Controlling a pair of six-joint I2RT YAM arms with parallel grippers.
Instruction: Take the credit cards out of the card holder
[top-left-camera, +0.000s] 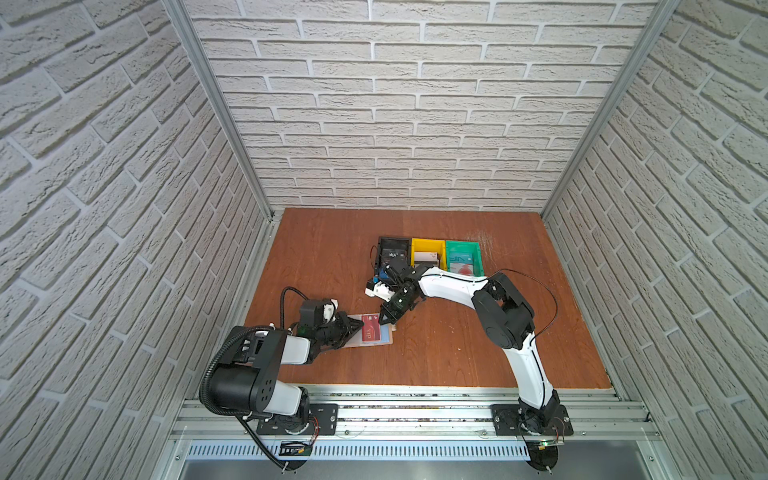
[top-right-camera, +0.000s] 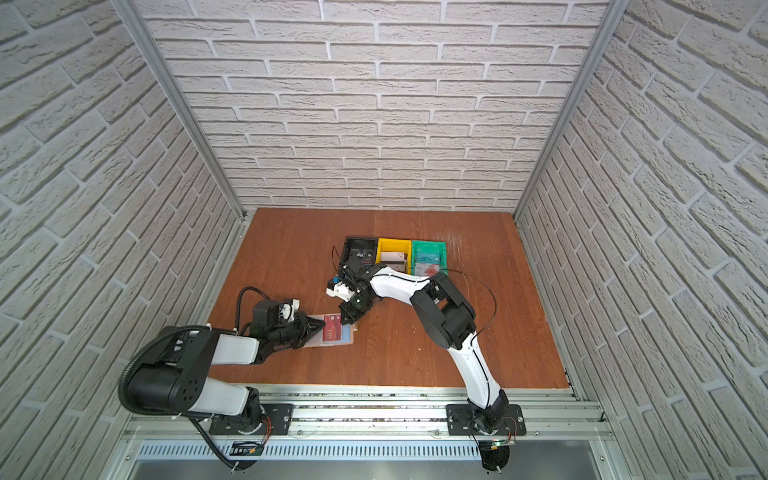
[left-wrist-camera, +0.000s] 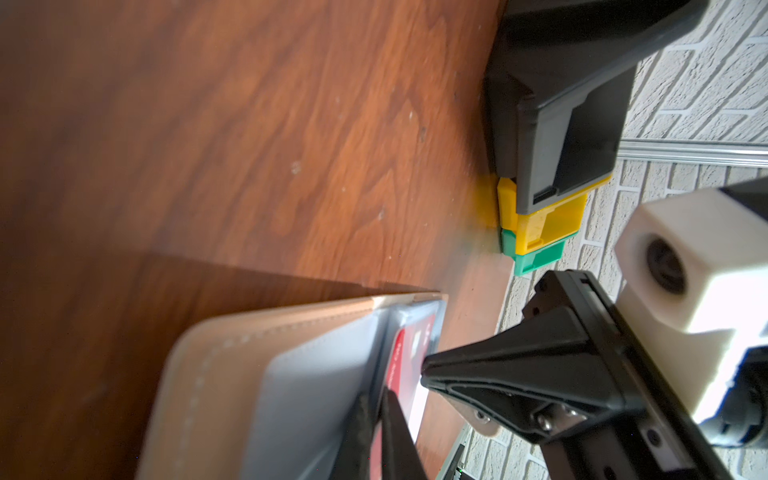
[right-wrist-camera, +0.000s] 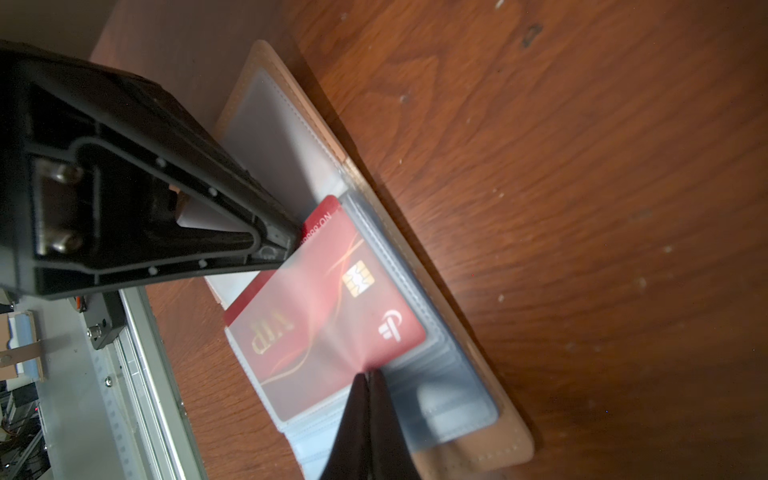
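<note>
The open card holder (top-left-camera: 384, 336) lies on the table's front left, a red VIP credit card (right-wrist-camera: 328, 312) in its clear sleeve, the card's bare edge sticking out of it. My left gripper (top-left-camera: 354, 325) is at that card's edge; in the right wrist view its fingertips touch there, and whether they grip the card is unclear. My right gripper is shut, its tips pressed on the sleeve beside the card, nothing seen between them.
Black (top-left-camera: 394, 245), yellow (top-left-camera: 428, 244) and green (top-left-camera: 468, 248) bins with cards stand at the back behind the right arm. The table's right side and far left are clear, apart from a cable.
</note>
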